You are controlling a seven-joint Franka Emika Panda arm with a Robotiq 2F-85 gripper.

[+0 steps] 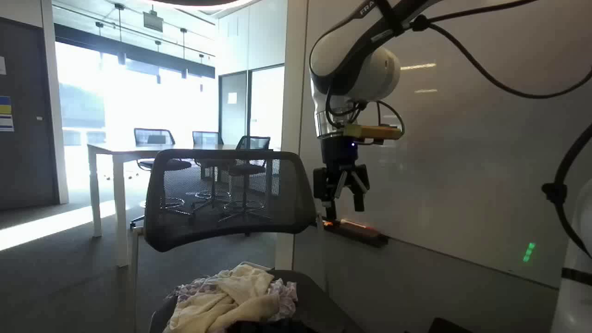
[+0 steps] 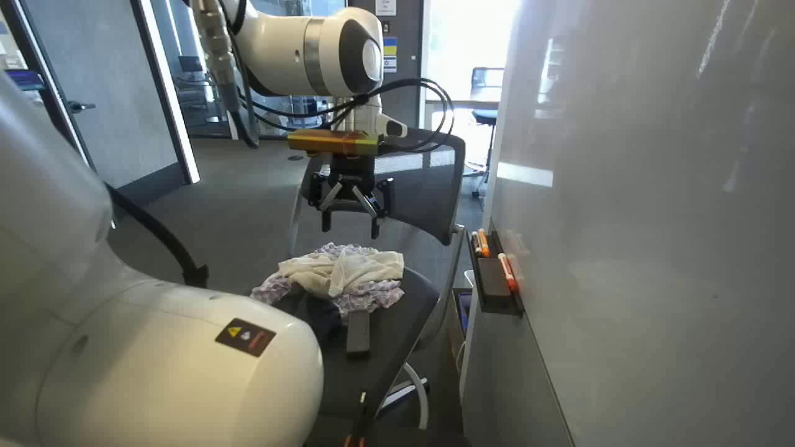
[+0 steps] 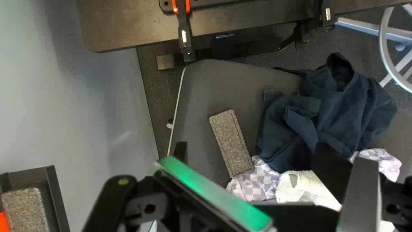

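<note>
Above the chair seat (image 3: pixel 239 81) hangs my gripper (image 2: pixel 350 226), pointing down with its fingers spread and nothing between them. A dark-backed eraser (image 2: pixel 358 333) with a grey felt face rests on the seat; in the wrist view that eraser (image 3: pixel 231 143) appears between the spread fingers, well below them. Farther back on the seat lies a heap of cloths: a cream cloth (image 2: pixel 346 269), a purple-and-white checked cloth (image 3: pixel 257 179) and a dark navy garment (image 3: pixel 328 116). The fingers partly cover the cloths in the wrist view.
Close to one side stands the whiteboard (image 2: pixel 633 223), its tray (image 2: pixel 495 287) holding orange and red markers (image 2: pixel 508 272) and another eraser (image 3: pixel 25 210). The chair's mesh backrest (image 1: pixel 233 191) rises behind the seat. A dark table edge (image 3: pixel 127 27) lies at the wrist view's top.
</note>
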